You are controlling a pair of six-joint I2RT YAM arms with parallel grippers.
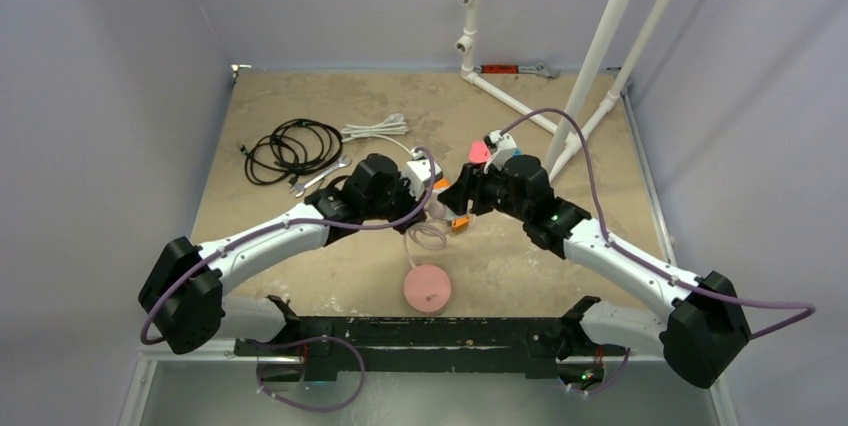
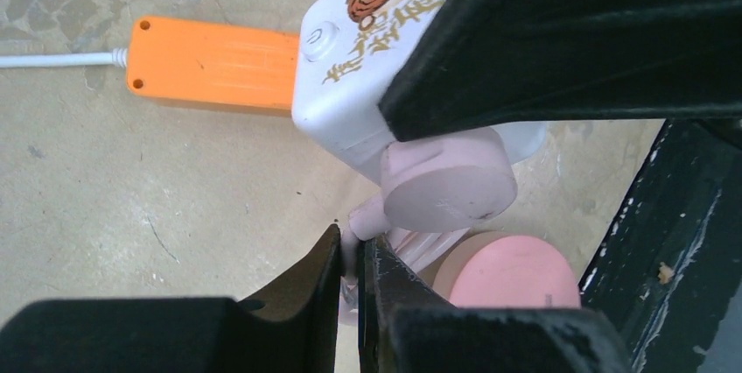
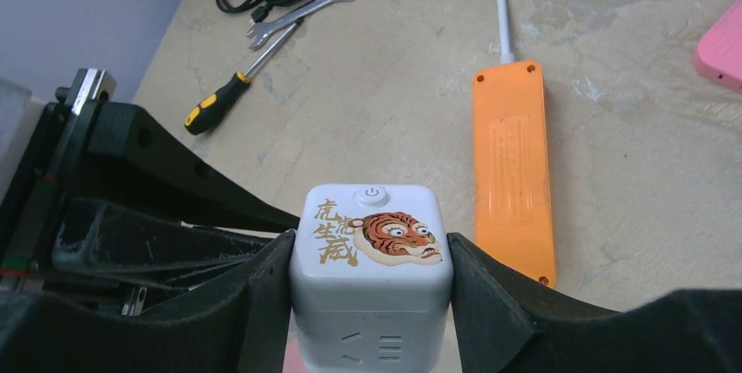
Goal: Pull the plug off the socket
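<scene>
A white socket block (image 3: 372, 255) with a tiger print is clamped between the fingers of my right gripper (image 1: 454, 200). Below it in the left wrist view sits the pale pink round plug (image 2: 451, 185), close against the block's lower side. Whether its pins are still in the socket cannot be told; that face is hidden. My left gripper is shut on the plug's narrow neck, where the cord begins. One black finger of the right gripper crosses in front of the block. From above, both grippers meet near mid-table and largely hide plug and socket.
An orange power strip (image 3: 514, 172) lies beside the block. The plug's cord leads to a pink disc (image 1: 428, 288) near the front edge. A black cable coil (image 1: 292, 151), wrench (image 1: 322, 174) and screwdriver (image 3: 219, 103) lie left. White pipes (image 1: 600, 46) rise at back right.
</scene>
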